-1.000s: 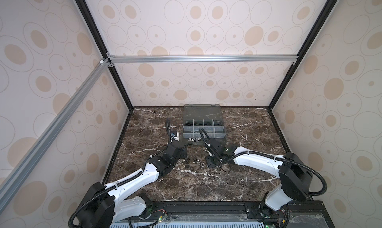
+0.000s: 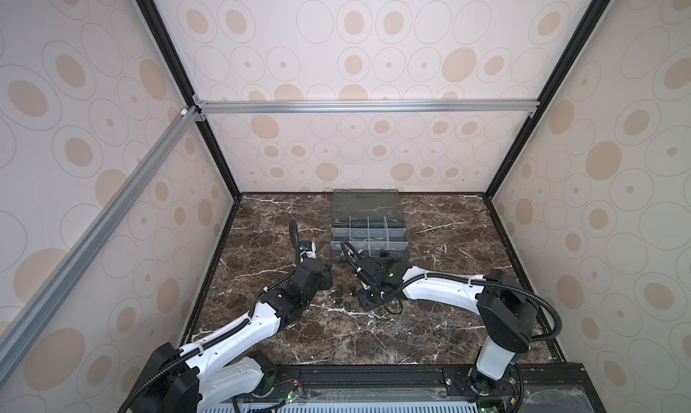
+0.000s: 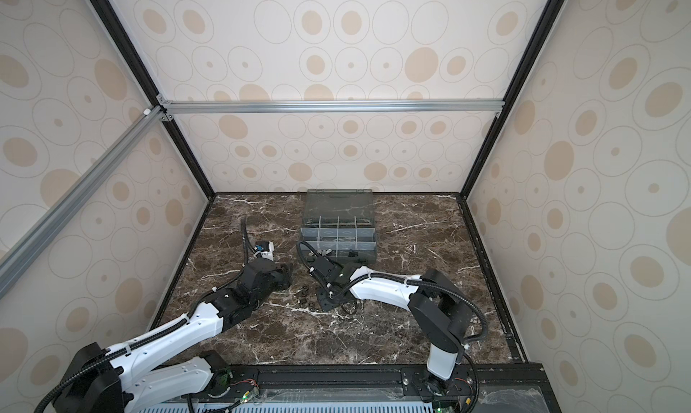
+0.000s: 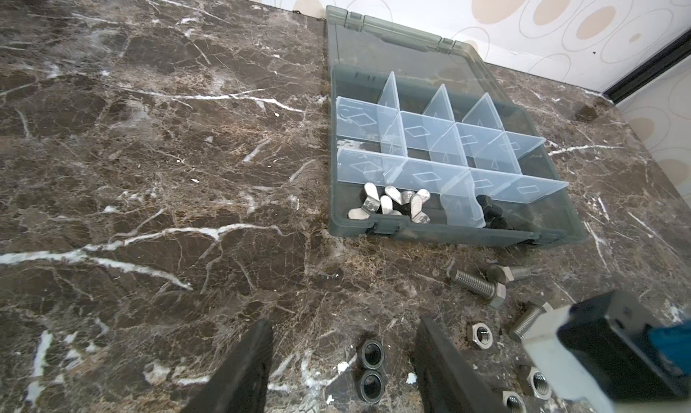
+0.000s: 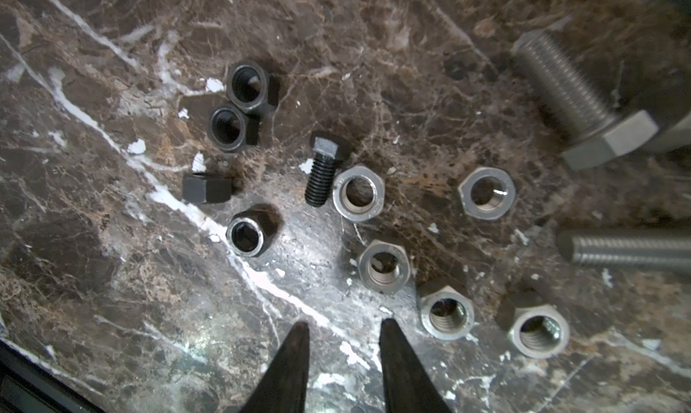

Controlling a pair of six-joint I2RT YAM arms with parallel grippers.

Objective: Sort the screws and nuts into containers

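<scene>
My left gripper stands open above the table near two black nuts (image 4: 371, 384). My right gripper is open, pointing down over loose hardware: black nuts (image 5: 206, 188), a black bolt (image 5: 322, 174), steel nuts (image 5: 487, 195) and steel bolts (image 5: 561, 81). Nothing but the table shows between the right pair of fingers; two black nuts on the table show between the left pair. The grey divided box (image 4: 453, 234) has its lid open behind them; silver pieces (image 4: 392, 195) fill part of its front left compartment, dark pieces (image 4: 493, 212) the front right one. The back compartments are partly hidden by dividers.
The marble table (image 4: 158, 168) is clear left and right of the box. Walls enclose the back and sides. Both arms are close together over the middle, in front of the box.
The right arm has moved left toward the middle, over the loose hardware. The left arm has shifted slightly left.
</scene>
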